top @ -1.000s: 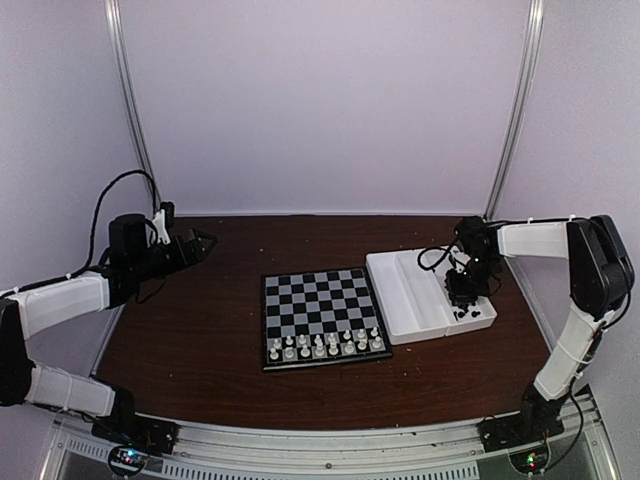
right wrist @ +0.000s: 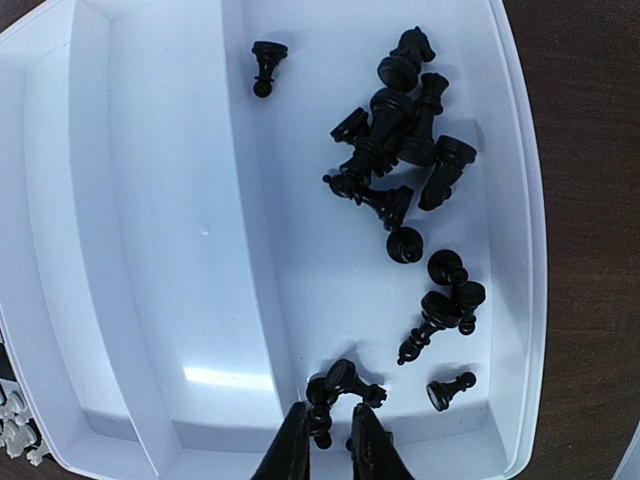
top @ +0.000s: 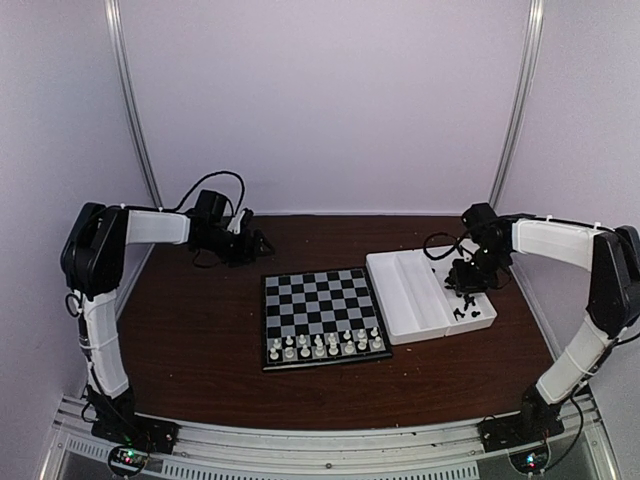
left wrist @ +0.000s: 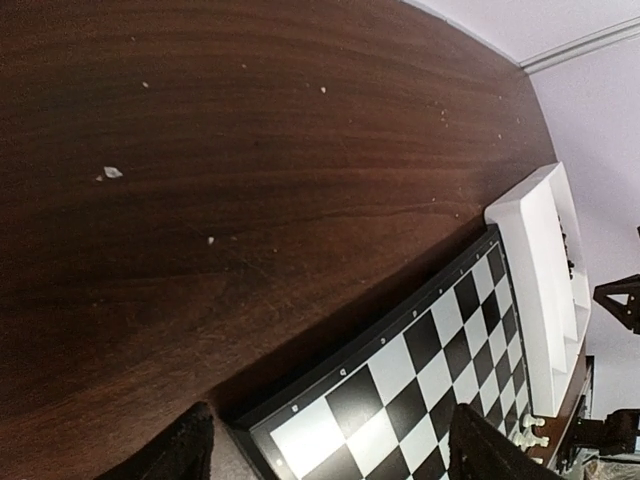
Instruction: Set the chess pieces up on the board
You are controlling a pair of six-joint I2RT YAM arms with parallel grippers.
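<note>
The chessboard (top: 315, 300) lies mid-table, white pieces (top: 348, 347) along its near rows, the rest of its squares bare. Black pieces (right wrist: 405, 245) lie loose in the right compartment of the white tray (top: 395, 300). My right gripper hangs low over that compartment, fingers apart, above a small group of black pieces at its near end; whether anything is between them is unclear. My left gripper (top: 258, 245) is open, above the table just beyond the board's far left corner, with nothing between its fingers.
The tray abuts the board's right side; its other compartments (right wrist: 170, 240) are empty. Bare wooden table (top: 190, 340) surrounds the board to the left, back and front. Pale walls enclose the back and sides.
My left arm has swung rightward and inward toward the board's far side. My right arm has shifted slightly over the tray.
</note>
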